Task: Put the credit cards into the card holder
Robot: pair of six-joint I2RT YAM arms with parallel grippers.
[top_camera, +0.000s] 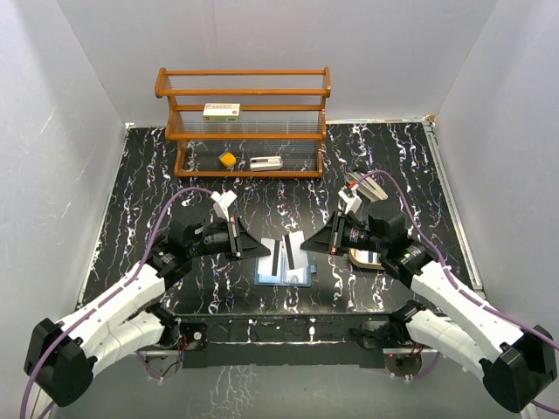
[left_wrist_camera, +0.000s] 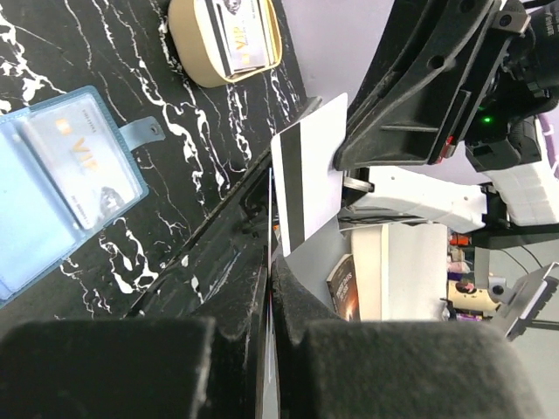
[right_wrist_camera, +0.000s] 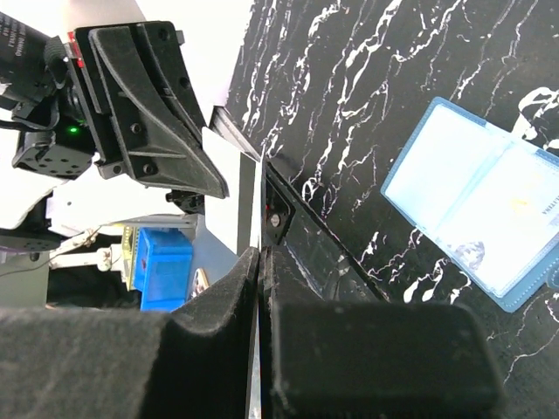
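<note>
At the front middle of the table lies the blue card holder (top_camera: pixel 303 284), spread open. In the left wrist view a VIP card (left_wrist_camera: pixel 83 161) shows in one of its pockets. Above the holder, my left gripper (top_camera: pixel 265 251) is shut on one white card with a black stripe (top_camera: pixel 269 262). Beside it, my right gripper (top_camera: pixel 306 245) is shut on a second striped card (top_camera: pixel 295 253). The two cards are apart. From the left wrist view, the right gripper's card (left_wrist_camera: pixel 323 175) shows its striped side; in the right wrist view the left gripper's card (right_wrist_camera: pixel 229 188) does.
A round-cornered beige box (left_wrist_camera: pixel 196 52) with a VIP card in it stands right of the holder. Behind are a wooden rack (top_camera: pixel 240 136) with a stapler (top_camera: pixel 265 163), and light strips (top_camera: pixel 371 188) at the back right. The table's front edge is close.
</note>
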